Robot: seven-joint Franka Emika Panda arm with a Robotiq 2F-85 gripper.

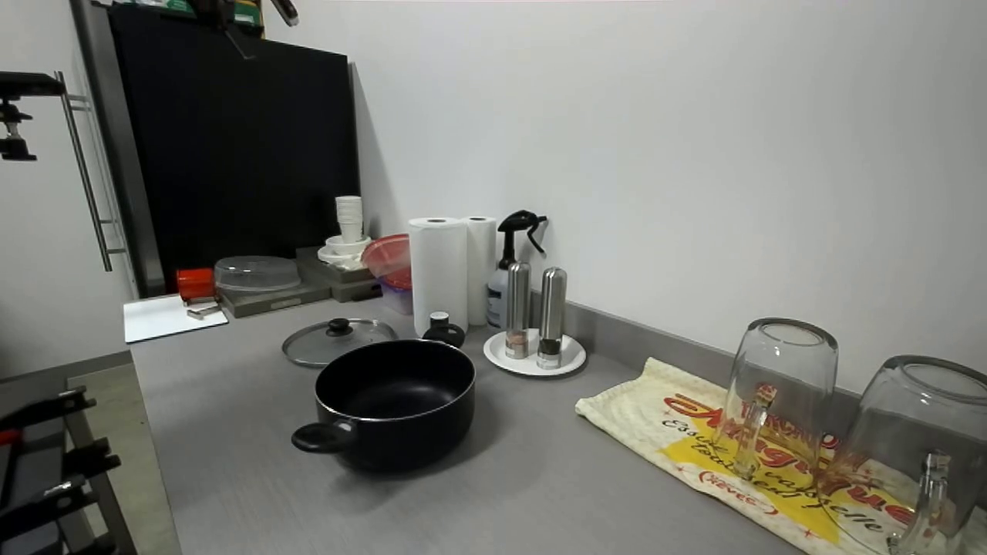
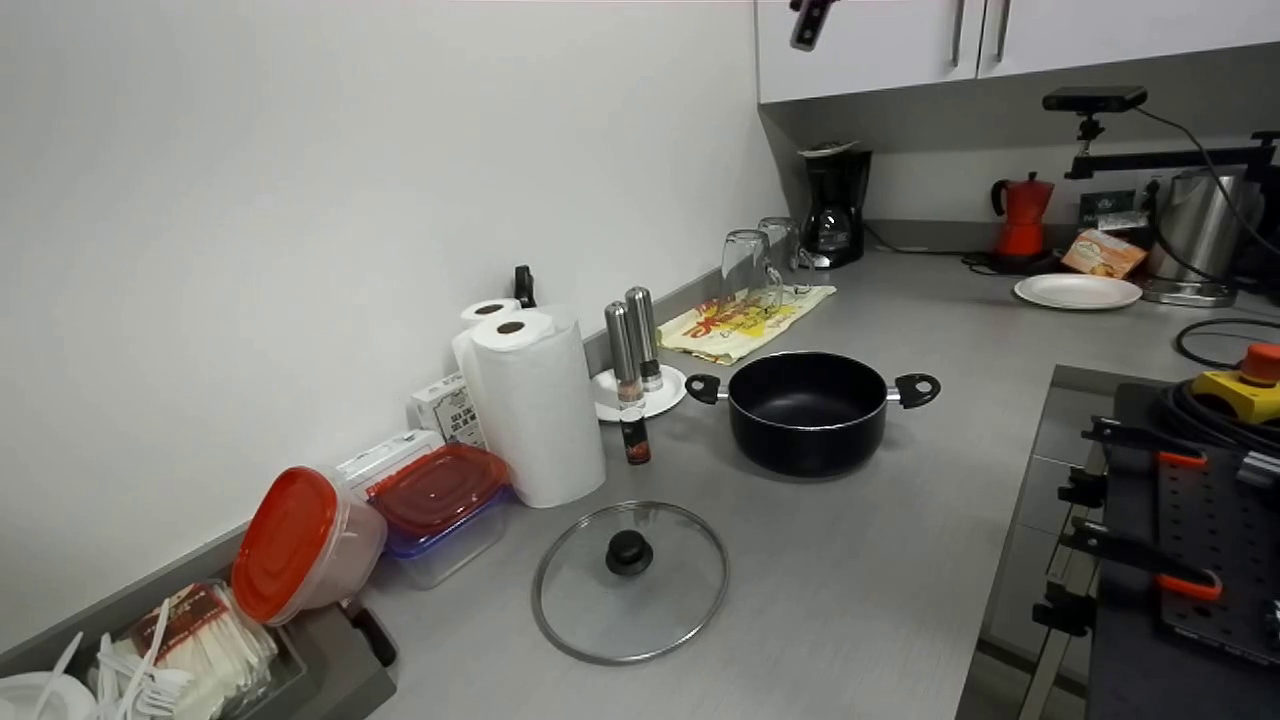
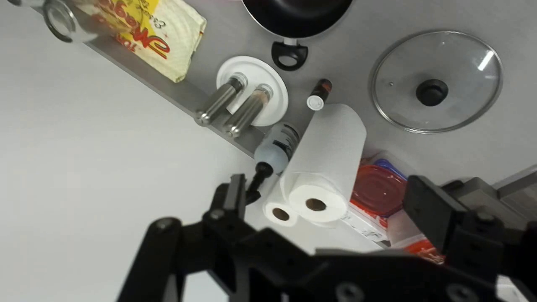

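My gripper is open, its fingers wide apart and empty, high above the counter; only the tips of it show at the top of both exterior views. Below it in the wrist view stand two paper towel rolls [image 3: 329, 151] and a spray bottle [image 3: 278, 148]. The black pot [image 2: 806, 414] is uncovered and looks empty. Its glass lid [image 2: 630, 600] lies flat on the counter, knob up, apart from the pot. A small dark spice jar [image 2: 635, 437] with a white cap is upright near the rolls. Two steel grinders [image 1: 551, 314] stand on a white plate [image 1: 566, 362].
Two upturned glass mugs [image 1: 782, 370] rest on a yellow printed cloth [image 1: 638, 403] by the wall. Red-lidded containers [image 2: 441, 486] and a cutlery tray [image 2: 288, 672] lie beyond the rolls. The counter in front of the pot is clear.
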